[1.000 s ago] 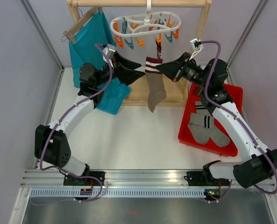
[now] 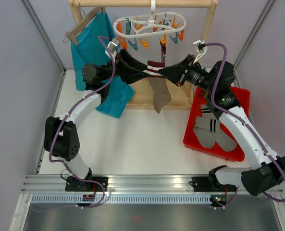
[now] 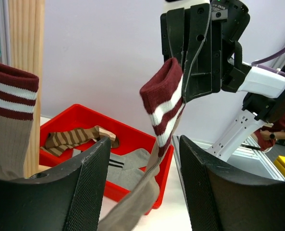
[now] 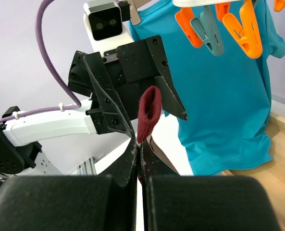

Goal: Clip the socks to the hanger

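A grey sock (image 2: 159, 91) with a maroon and white striped cuff hangs in front of the frame. My right gripper (image 2: 159, 72) is shut on the right edge of its cuff; in the right wrist view the maroon cuff (image 4: 150, 108) stands just beyond the fingertips. Coming from the left, my left gripper is open, its fingers (image 3: 87, 175) spread around the line of the sock in its own view. Above is the white hanger (image 2: 149, 30) with orange and teal clips (image 2: 143, 43). Another striped sock (image 3: 10, 113) hangs behind, its clip partly hidden.
A teal shirt (image 2: 95, 53) hangs at the left of the wooden frame (image 2: 210, 19). At right, a red bin (image 2: 187, 137) holds several grey socks (image 2: 204, 137). The white table (image 2: 132, 149) is clear in front.
My left gripper has moved right and up to the cuff's left side. The cuff now sits slightly lower and further left, while the right arm has barely shifted.
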